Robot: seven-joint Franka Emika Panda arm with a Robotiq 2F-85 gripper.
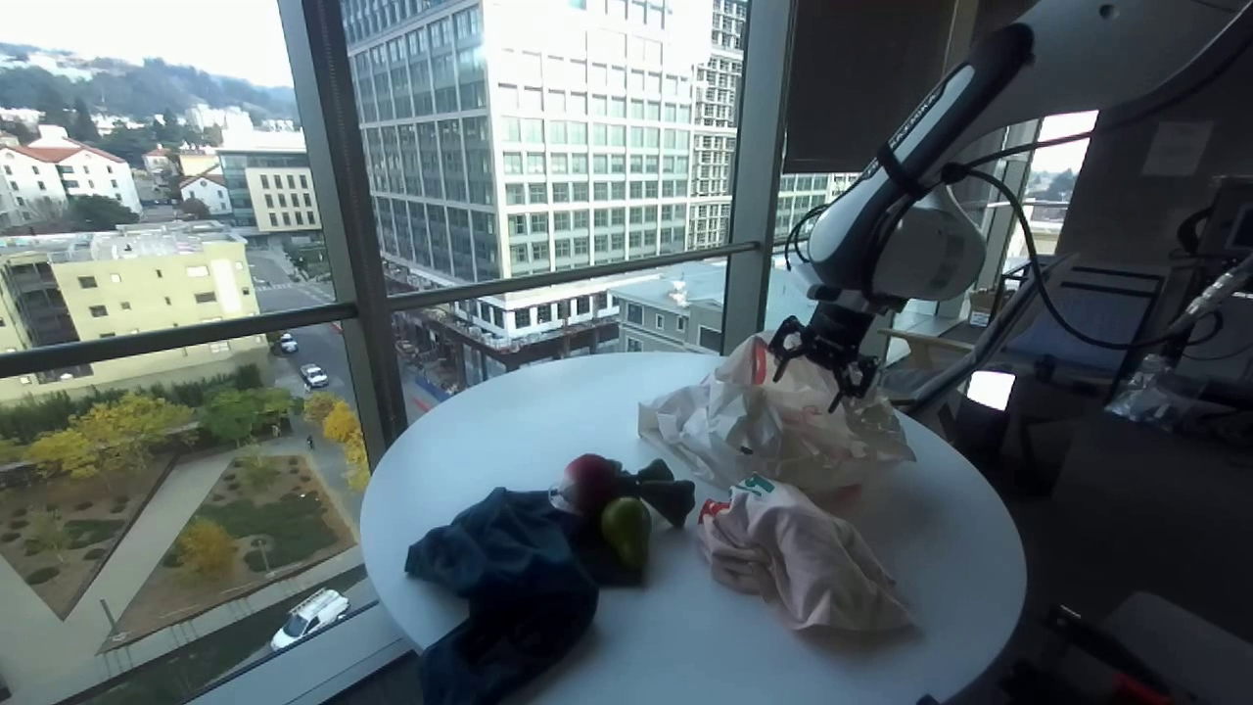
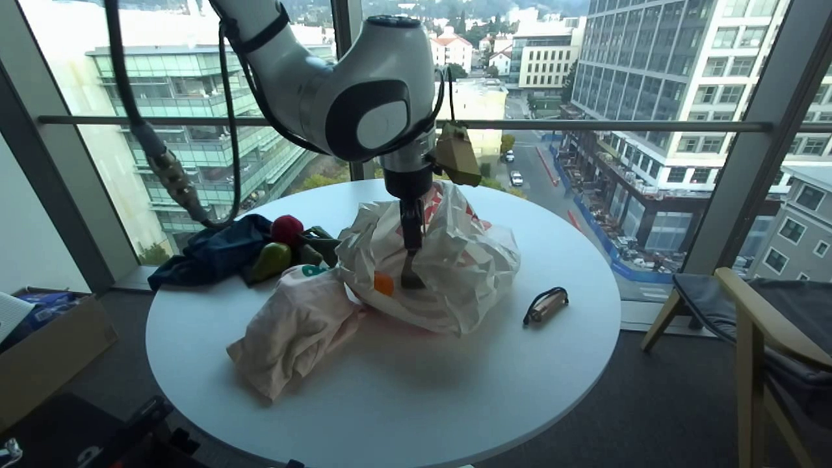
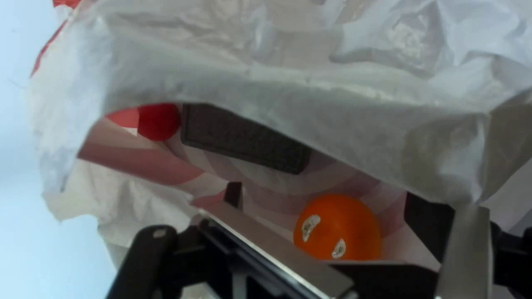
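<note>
A crumpled white plastic bag (image 2: 476, 273) with red print lies on the round table, its mouth facing up. My gripper (image 1: 811, 374) stands open at that mouth, pointing down. Looking into the bag in the wrist view, I see an orange fruit (image 3: 336, 229) with two pale stickers, a dark flat block (image 3: 244, 139) and a red round thing (image 3: 158, 122). The orange lies beyond my spread fingers (image 3: 279, 251), between them in this view, and nothing is held. A fold of the bag hangs across the upper part of the opening and covers part of the inside.
A pale pink cloth (image 1: 811, 558) lies beside the bag. Farther along are a dark blue cloth (image 1: 505, 576), a green pear (image 1: 626, 531) and a red fruit (image 1: 590, 480). A small strapped object (image 2: 546, 305) sits near the table's edge. The table's front (image 2: 437, 398) is clear.
</note>
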